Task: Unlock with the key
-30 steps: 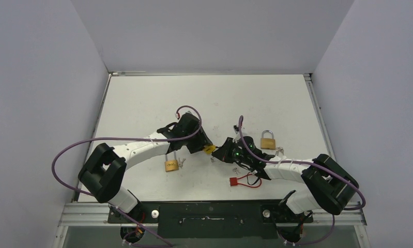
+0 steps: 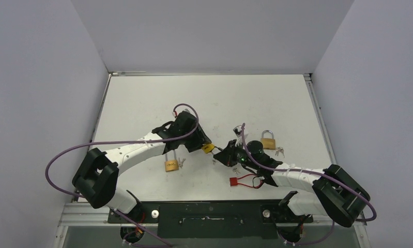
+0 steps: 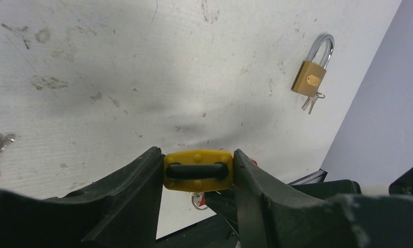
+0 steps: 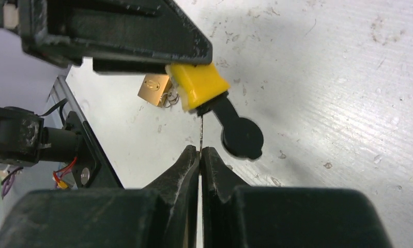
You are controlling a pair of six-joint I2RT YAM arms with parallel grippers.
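A yellow padlock [image 3: 198,156] with a black shackle [image 3: 198,171] sits between the fingertips of my left gripper [image 2: 205,144], which is shut on it above the table. On its lower end, in the right wrist view, a black cover flap [image 4: 241,137] hangs swung aside. My right gripper is shut on a thin metal key [image 4: 201,133], seen edge-on. The key spans the small gap up to the lock's lower end [image 4: 203,109]; whether its tip is inside the keyhole cannot be told.
Brass padlocks with keys lie at left [image 2: 171,165] and right [image 2: 268,143] on the white table. A red lock [image 2: 233,182] with a long red shackle lies near the front edge, under the right arm. The rear of the table is clear.
The left gripper has shifted slightly left with the yellow padlock. The right gripper has drawn slightly to the right, widening the gap between them. Both grippers have stayed shut.
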